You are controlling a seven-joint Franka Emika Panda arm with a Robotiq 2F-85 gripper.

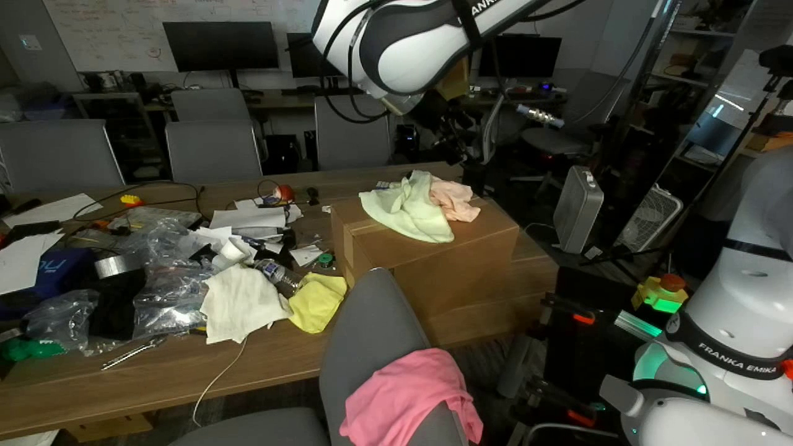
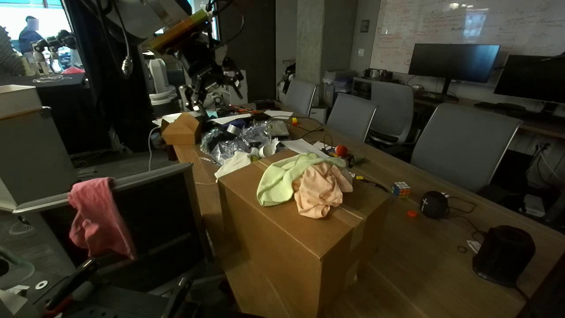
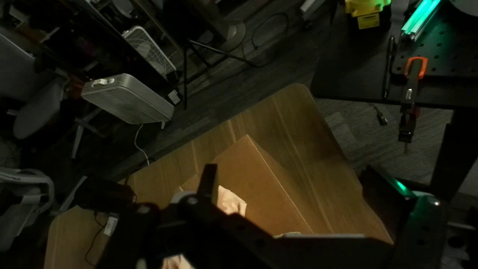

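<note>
Above the table, my gripper (image 2: 218,96) stands open with nothing between its fingers. In the wrist view the two dark fingers (image 3: 208,180) are far apart over the cardboard box (image 3: 251,179). On top of that box (image 1: 435,271) lie a pale green cloth (image 1: 410,211) and a peach cloth (image 1: 455,199), crumpled side by side. A cream cloth (image 1: 243,303) and a yellow cloth (image 1: 317,301) rest on the table left of the box. Over the chair's back hangs a pink cloth (image 1: 409,397). In the wrist view, the gripper hides much of the peach cloth (image 3: 230,201).
Plastic bags (image 1: 167,279), papers and a bottle (image 1: 279,275) clutter the table's left part. A grey chair (image 1: 372,319) stands at the near edge. Beyond the box are a puzzle cube (image 2: 401,190) and a black speaker (image 2: 503,254), with cables and small items around them.
</note>
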